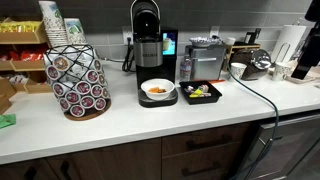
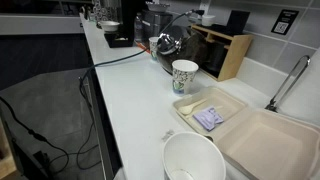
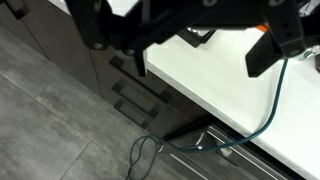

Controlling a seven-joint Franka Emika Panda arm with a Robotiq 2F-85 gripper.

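My gripper stands open, its two dark fingers (image 3: 263, 57) far apart with nothing between them. Beneath it in the wrist view are the white counter edge, dark drawer fronts and the grey floor. At the upper right of exterior view 1, a dark part of the arm (image 1: 303, 62) hangs over the right end of the counter. A white bowl (image 1: 155, 91) with orange contents sits before the black coffee machine (image 1: 148, 48). To its right is a black tray (image 1: 201, 98) of wrapped snacks. I cannot make out the gripper in exterior view 2.
A pod carousel (image 1: 80, 85) and stacked paper cups (image 1: 54, 20) stand at left. A teal cable (image 1: 262, 97) droops over the counter front. Exterior view 2 shows a patterned cup (image 2: 184, 78), a white bin (image 2: 192, 158), a beige tray (image 2: 232, 104) and a sink basin (image 2: 278, 145).
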